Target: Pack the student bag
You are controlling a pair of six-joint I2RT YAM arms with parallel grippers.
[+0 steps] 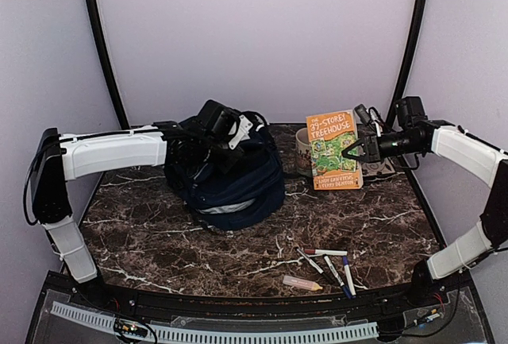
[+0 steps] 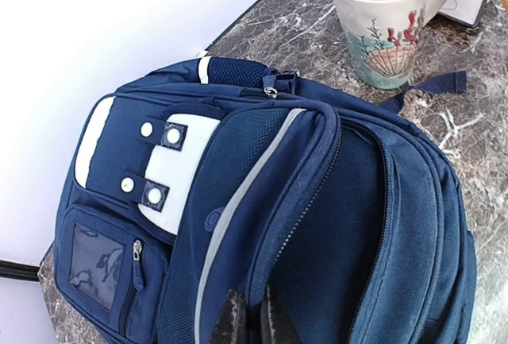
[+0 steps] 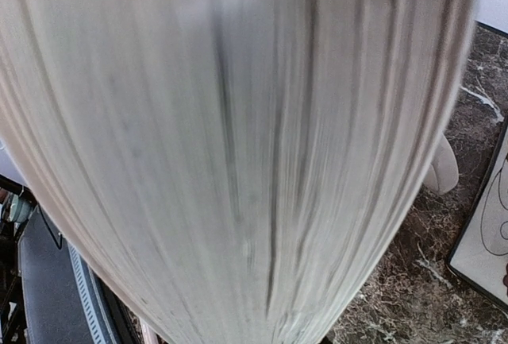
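The navy bag (image 1: 238, 189) lies on the left of the table, its main pocket (image 2: 337, 225) gaping in the left wrist view. My left gripper is shut on the bag's opening edge, beside the zip and grey piping. Over the right side of the table, an orange book (image 1: 335, 152) titled "The 39-Storey Treehouse" stands upright in the air, with my right gripper (image 1: 355, 152) shut on it. The book's fanned page edges (image 3: 238, 153) fill most of the right wrist view and hide those fingertips.
A mug (image 2: 382, 22) with a sea pattern stands between the bag and the book, partly behind the book from above. Several markers (image 1: 325, 263) and a pale pink highlighter (image 1: 302, 283) lie near the front edge. The front left of the table is bare.
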